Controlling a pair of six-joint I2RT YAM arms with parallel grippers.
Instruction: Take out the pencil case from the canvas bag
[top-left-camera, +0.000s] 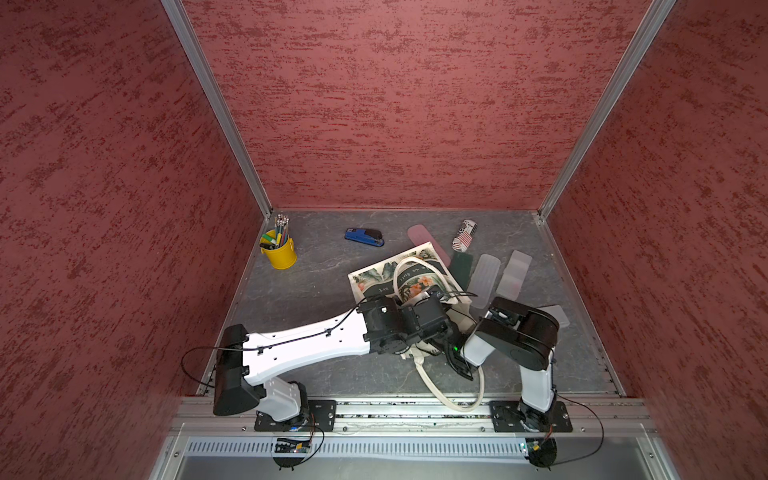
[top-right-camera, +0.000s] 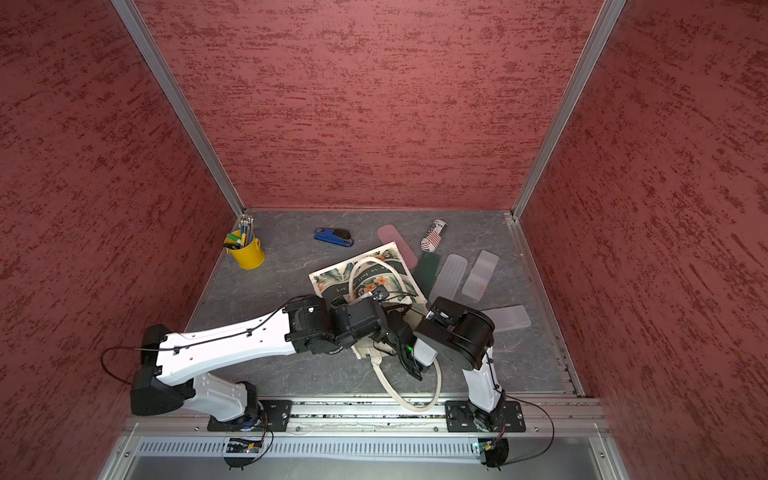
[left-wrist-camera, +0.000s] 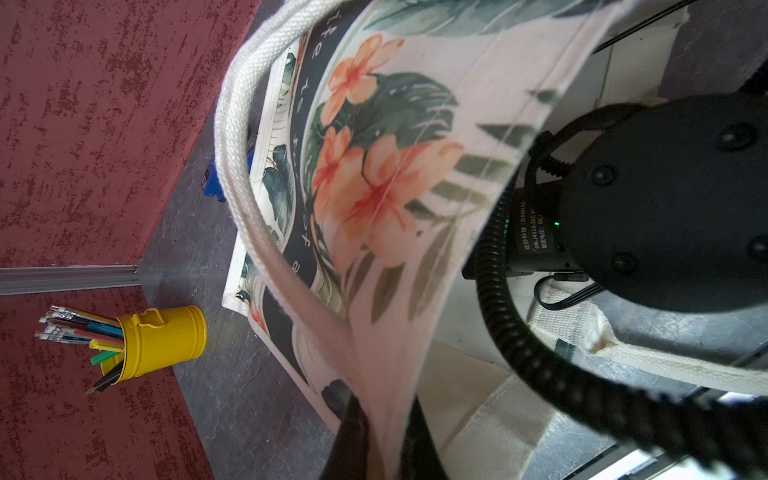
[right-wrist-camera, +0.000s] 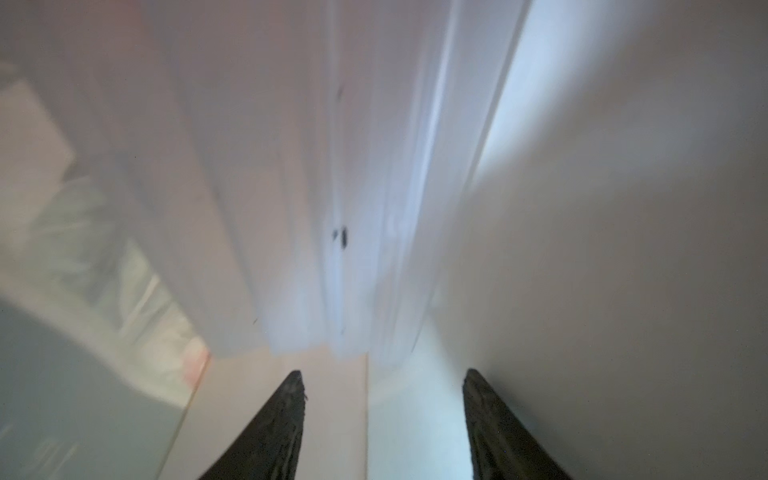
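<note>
The floral canvas bag (top-left-camera: 376, 273) lies at the table's middle, both arms over its near part. In the left wrist view my left gripper is shut on the bag's printed fabric (left-wrist-camera: 384, 200) at the rim, with a rope handle (left-wrist-camera: 244, 200) beside it. My right gripper is open inside the bag, facing pale lining and a blurred, ribbed translucent object (right-wrist-camera: 272, 160); whether that is the pencil case I cannot tell.
A yellow pencil cup (top-left-camera: 280, 254) stands at left, a blue stapler (top-left-camera: 363, 237) at the back. Several flat cases (top-left-camera: 484, 278) and a striped case (top-left-camera: 464, 235) lie to the right.
</note>
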